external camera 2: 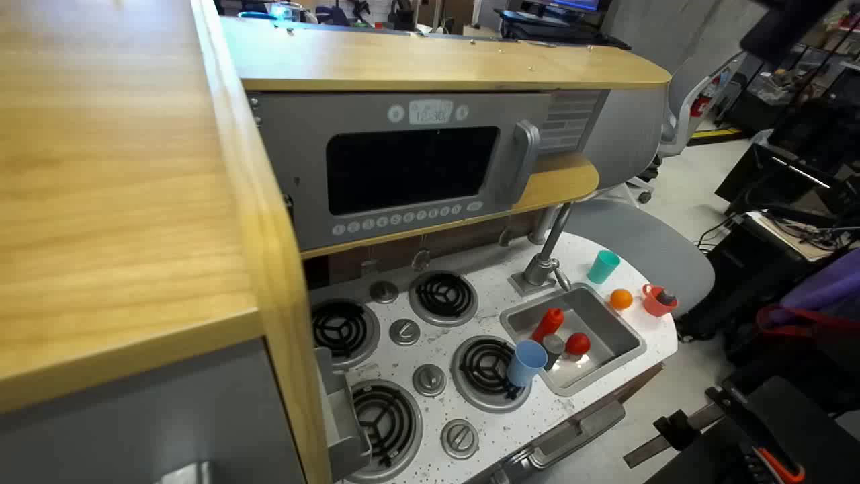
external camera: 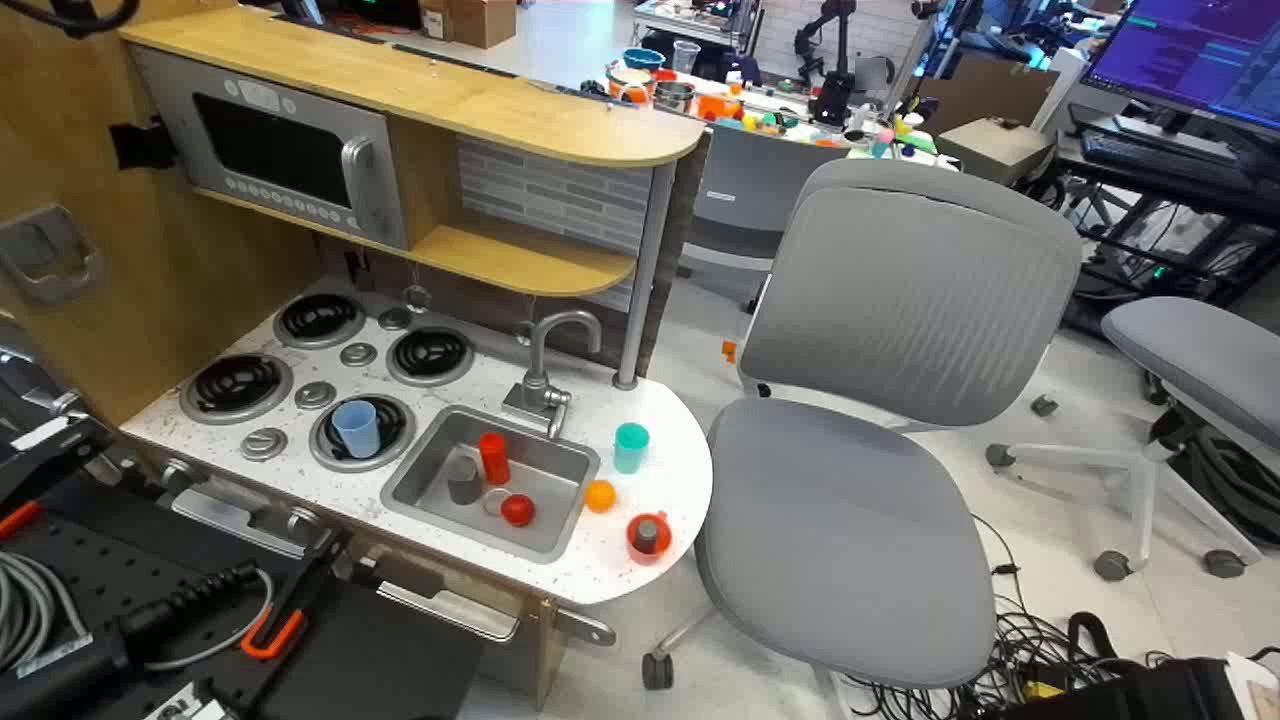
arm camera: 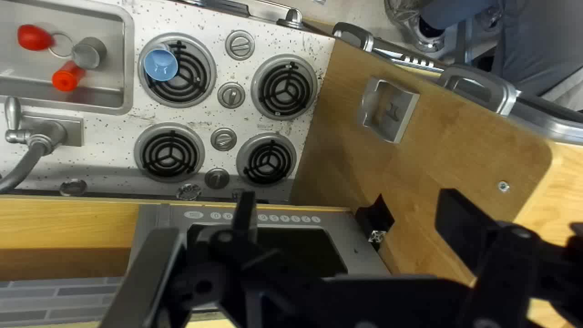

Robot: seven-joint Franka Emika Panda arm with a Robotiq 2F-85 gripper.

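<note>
In the wrist view my gripper is open, its two dark fingers far apart with nothing between them. It hangs over the kitchen's microwave (arm camera: 295,246) and wooden side panel. A light blue cup (external camera: 356,428) stands on the front burner nearest the sink. Inside the sink (external camera: 552,536) are a red bottle (external camera: 493,457), a grey cup (external camera: 463,481) and a red round object (external camera: 518,510). On the counter right of the sink are a teal cup (external camera: 631,448), an orange (external camera: 599,496) and a red cup (external camera: 648,546) with something grey in it.
The faucet (external camera: 542,372) rises behind the sink. A wooden shelf (external camera: 528,258) and the shut microwave overhang the back of the stove. The other burners, such as the front left one (external camera: 236,388), are bare. A grey chair (external camera: 840,540) stands right of the counter.
</note>
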